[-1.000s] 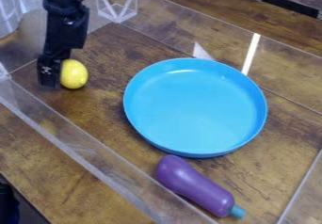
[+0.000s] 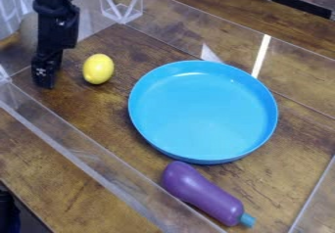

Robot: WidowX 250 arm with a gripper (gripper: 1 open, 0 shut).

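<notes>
My black gripper (image 2: 43,69) is at the upper left, low over the wooden floor, with its fingers open. A yellow lemon-like object (image 2: 98,69) lies just to its right, apart from it. Whether anything sits between the dark fingers is hard to see, but none shows.
A large blue plate (image 2: 203,110) fills the middle right. A purple eggplant (image 2: 203,192) lies at the bottom right. Clear plastic walls (image 2: 105,163) border the wooden surface (image 2: 92,119); free wood shows between the lemon and the near wall.
The yellow object has shifted right, and my gripper has moved a little left, so a gap now separates them.
</notes>
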